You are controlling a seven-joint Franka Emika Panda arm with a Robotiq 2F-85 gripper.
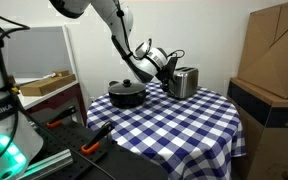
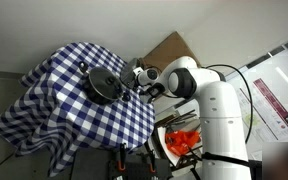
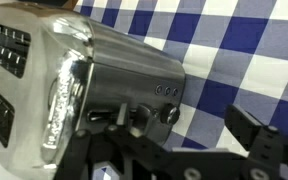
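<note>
A silver toaster (image 1: 184,82) stands upright on the checkered table, near its far side. It fills the left of the wrist view, where its slots and the front panel with a dark knob (image 3: 169,113) show. My gripper is open at the toaster's control end. One finger (image 3: 114,146) overlaps the dark lever area of the panel, and the other lies out over the cloth to the right. Nothing is visibly gripped. Whether a finger touches the toaster I cannot tell. In the second exterior view the arm hides much of the toaster.
A dark lidded pot (image 1: 127,94) stands on the blue-and-white checkered cloth (image 1: 174,130), left of the toaster. Cardboard boxes (image 1: 268,85) rise beyond the table's right side. Much of the cloth in front is clear.
</note>
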